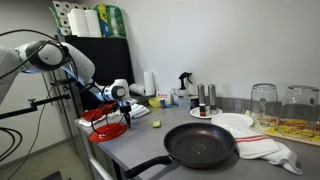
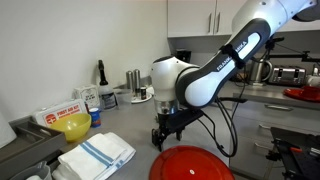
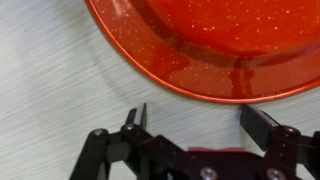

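Note:
A round red plate (image 1: 110, 131) lies on the grey table at its far left end, in front of the arm. It fills the top of the wrist view, where the near rim of the red plate (image 3: 190, 84) curves just beyond my fingertips. My gripper stands open, its two dark fingers wide apart with bare tabletop between them. In the second exterior view the gripper (image 2: 160, 136) is low over the table at the plate's far edge. Whether the fingertips touch the rim cannot be told.
A black frying pan (image 1: 199, 145) and a white towel (image 1: 267, 149) occupy the right of the table. Behind are shakers, a white plate (image 1: 233, 120) and glass jars (image 1: 264, 98). A yellow bowl (image 2: 72, 126) and a folded cloth (image 2: 96, 156) lie nearby. Table between plate and pan is mostly clear.

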